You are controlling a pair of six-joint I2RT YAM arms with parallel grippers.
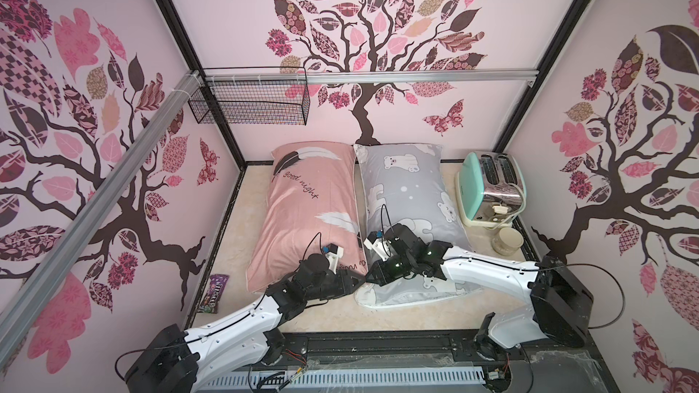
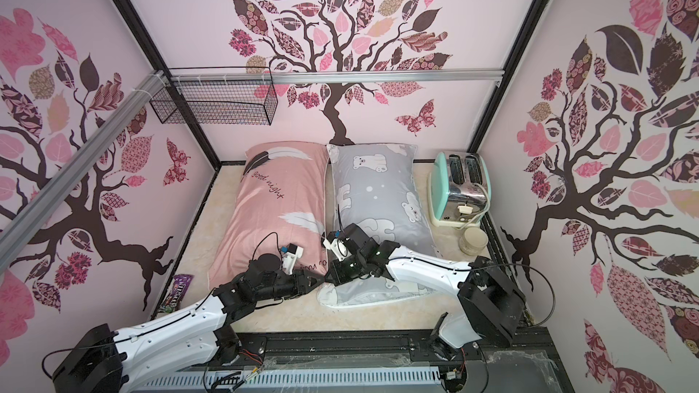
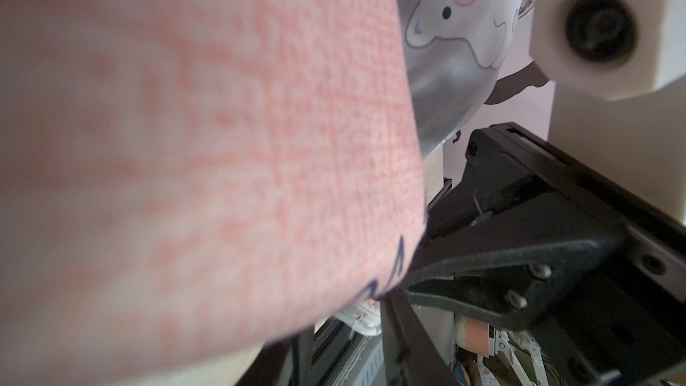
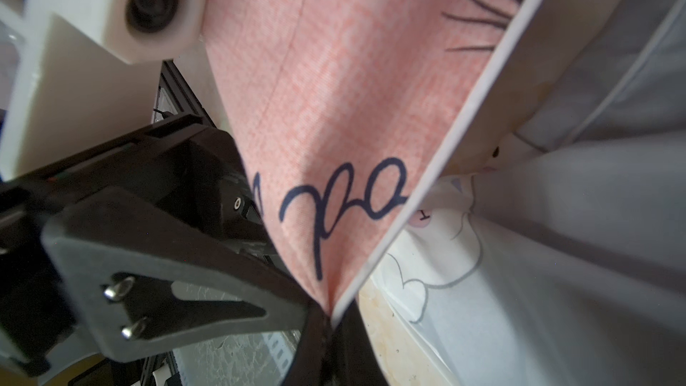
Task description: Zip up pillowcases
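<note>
A pink "good night" pillowcase lies left of a grey bear-print pillowcase. My right gripper is shut on the pink case's front right corner, where the white-piped edge runs into the fingertips. My left gripper is beside it, low at the same corner, its fingertips close to the right gripper's. In the left wrist view pink fabric fills most of the picture and partly hides the left fingers, which stand open. The zipper itself cannot be made out.
A toaster and a cream container stand at the right. A snack packet lies at the left front. A wire basket hangs from the rail above. Bare table shows at the left and front.
</note>
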